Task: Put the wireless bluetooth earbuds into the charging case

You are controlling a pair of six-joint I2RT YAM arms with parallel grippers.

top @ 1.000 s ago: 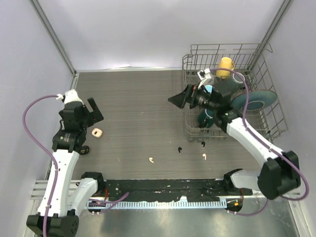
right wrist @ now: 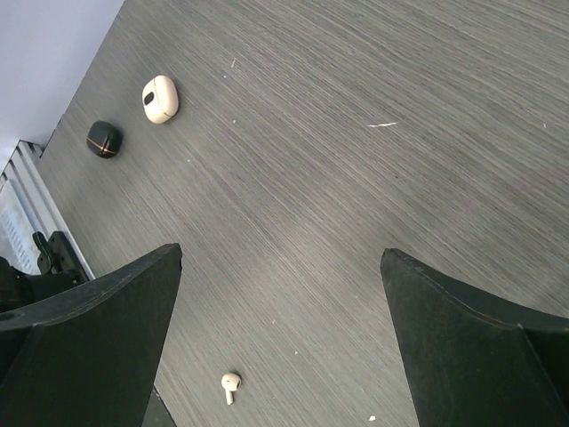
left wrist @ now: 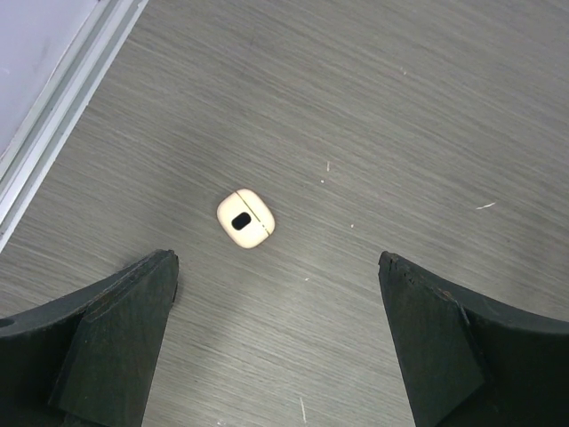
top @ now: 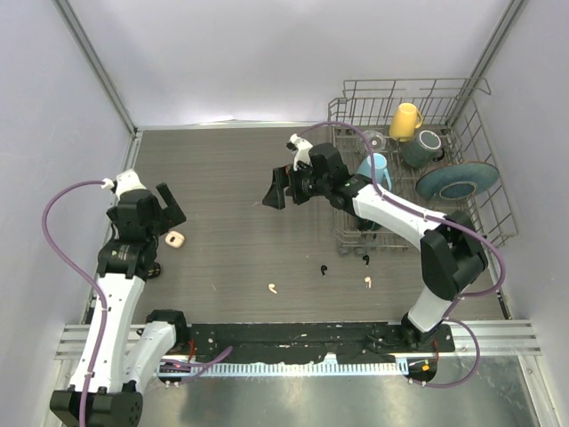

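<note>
A closed white charging case [left wrist: 246,218] lies on the table at the left, near my left gripper [top: 160,206], which is open and empty above the table. Beside it sits a black case [right wrist: 104,139], partly hidden by the left arm in the top view. Two white earbuds rest apart near the front: one left of centre [top: 272,288], one farther right [top: 368,282]. Between and behind them lie two black earbuds [top: 324,269]. Mid-table, well behind the earbuds, my right gripper [top: 276,189] hangs open with nothing between its fingers.
A wire dish rack [top: 342,111] fills the back right, holding a yellow mug [top: 404,122], a blue cup [top: 380,167], a dark mug [top: 421,149] and a teal plate [top: 458,181]. Bare tabletop [top: 209,178] stretches across the back left and centre.
My right gripper has swung left from beside the rack toward mid-table. The left arm has shifted only a little. Cases and earbuds have stayed put.
</note>
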